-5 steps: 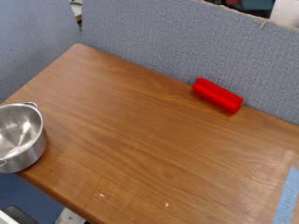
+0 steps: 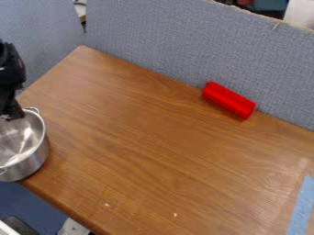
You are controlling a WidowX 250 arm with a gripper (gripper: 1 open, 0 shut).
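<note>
A steel pot (image 2: 25,156) with a wire-like handle sits at the left edge of the wooden table (image 2: 160,138), partly cut off by the frame. My black gripper (image 2: 10,108) reaches in from the left edge over the pot's back rim; only part of it shows, and its fingers cannot be made out clearly. A red cylinder (image 2: 229,99) lies on its side at the back right of the table, near the padded wall.
Grey padded walls (image 2: 185,50) border the table at the back and left. A blue strip (image 2: 299,207) lies at the right edge. The middle of the table is clear.
My gripper has come into view at the left, over the pot. The pot and red cylinder look unmoved.
</note>
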